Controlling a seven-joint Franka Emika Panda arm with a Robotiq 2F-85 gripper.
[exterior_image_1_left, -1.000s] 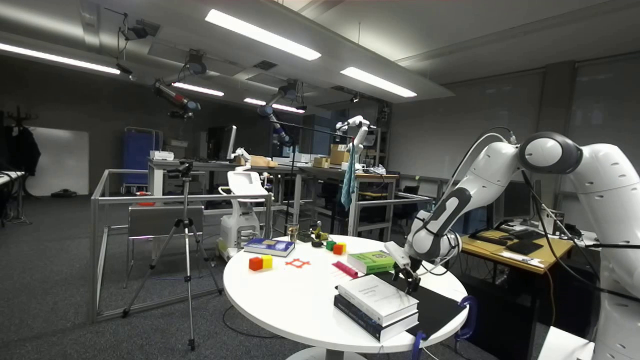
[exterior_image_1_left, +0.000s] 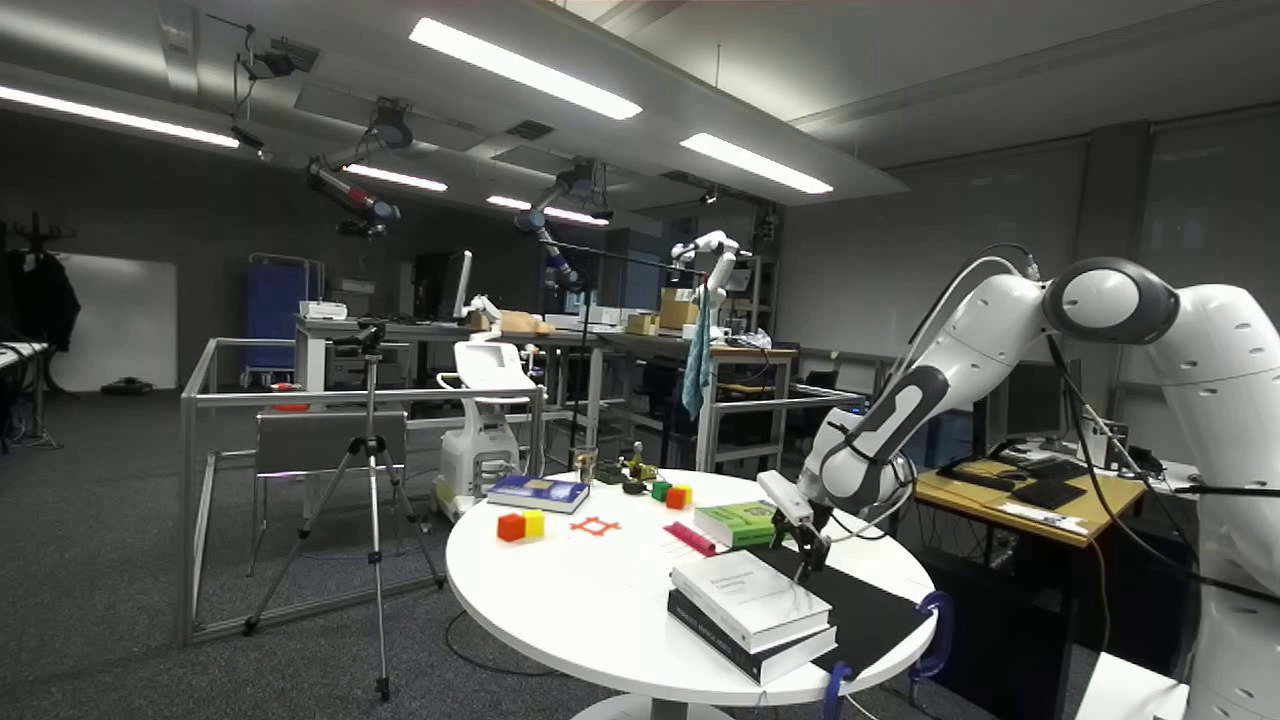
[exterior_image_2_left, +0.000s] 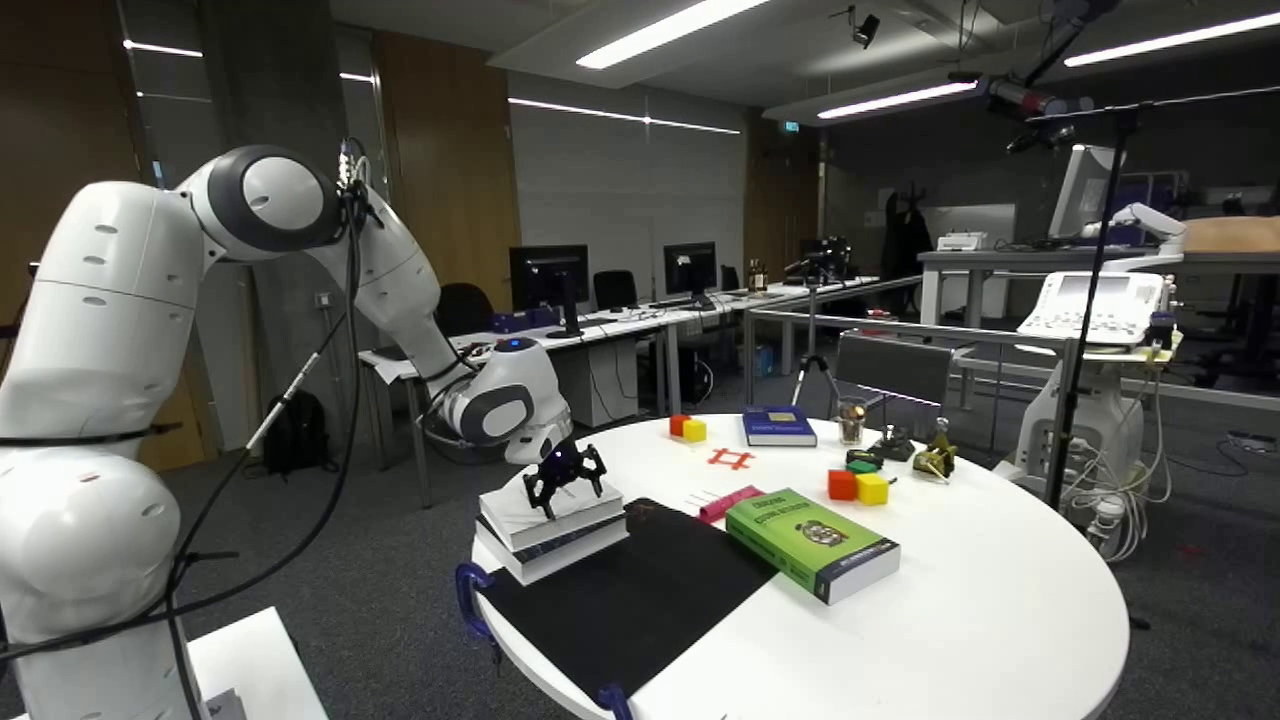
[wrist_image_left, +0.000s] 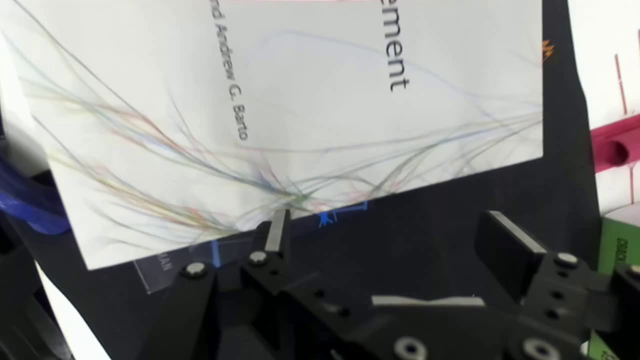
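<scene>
A white book (exterior_image_1_left: 750, 595) with a printed cover lies on top of a black book (exterior_image_1_left: 732, 640) at the table's near edge. My gripper is open, its two fingers wide apart in the wrist view. The left finger (wrist_image_left: 277, 231) reaches the white book's edge there, while the right finger (wrist_image_left: 510, 240) stands over black. Between the fingers I see the book's edge and a dark surface; whether the fingers touch the book I cannot tell. In exterior view 2 the gripper (exterior_image_2_left: 566, 482) is tilted at the two-book stack, hiding part of the top book.
A black mat (exterior_image_2_left: 648, 600) lies beside the stack. Around it are a green book (exterior_image_2_left: 810, 540), a pink object (exterior_image_2_left: 727, 504) and coloured cubes (exterior_image_2_left: 858, 486). A blue book (exterior_image_2_left: 777, 426) is farther off. Blue clamps (exterior_image_2_left: 471, 600) grip the table's edge. The white table (exterior_image_2_left: 984, 600) has clear space.
My gripper has shifted toward the book stack and is now closer to the white book's edge. The top book appears slightly shifted to the left in exterior view 1.
</scene>
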